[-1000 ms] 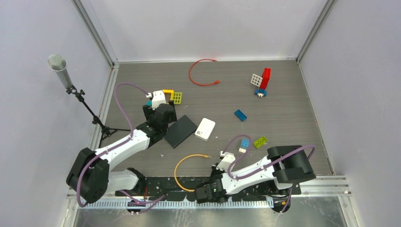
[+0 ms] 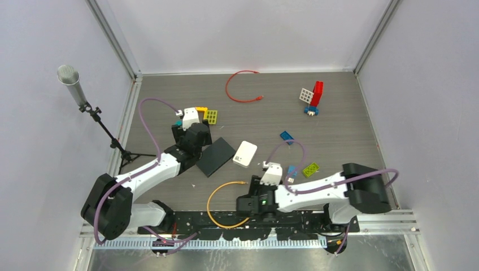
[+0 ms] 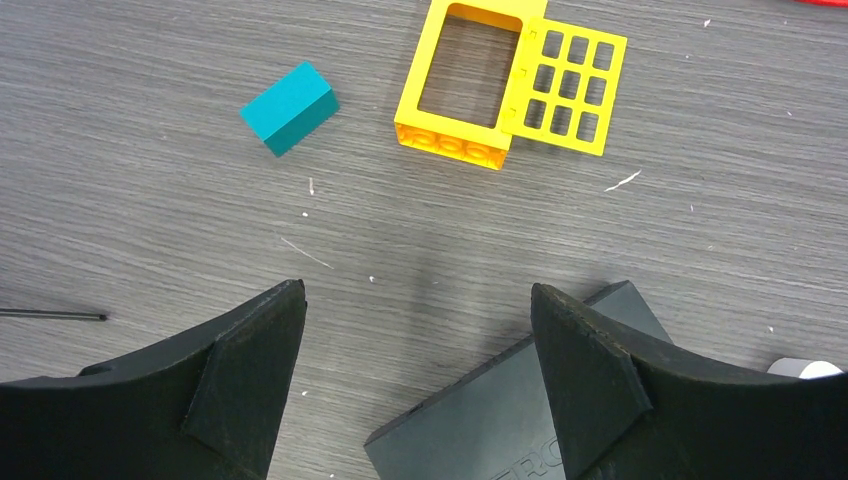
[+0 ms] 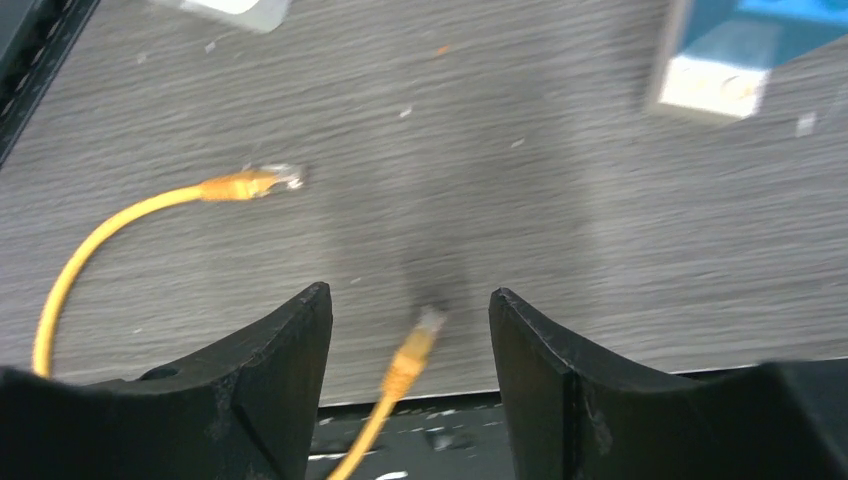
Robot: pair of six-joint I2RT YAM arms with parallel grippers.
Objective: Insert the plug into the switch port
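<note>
An orange network cable (image 2: 209,206) lies curved at the table's front, partly over the black edge strip. In the right wrist view, one clear-tipped plug (image 4: 240,186) lies at upper left. The other plug (image 4: 405,362) lies below, seen between the fingers of my open right gripper, which holds nothing. A flat black box (image 2: 216,157) with raised letters and a white box (image 2: 245,153) rest mid-table; no port shows clearly on either. My left gripper stands open and empty above the table, the black box's corner below its right finger (image 3: 590,380).
Yellow blocks (image 3: 455,130) and a teal block (image 3: 290,108) sit beyond the left gripper. Blue-white (image 2: 291,173) and green (image 2: 310,169) blocks stand near the right gripper. A red cable (image 2: 229,90) lies at the back. A microphone stand (image 2: 107,127) is at left.
My right gripper has moved away from the front edge, and its arm has swung. The orange cable's far end has shifted slightly left, and more of its nearer part now shows. The left arm is nearly still.
</note>
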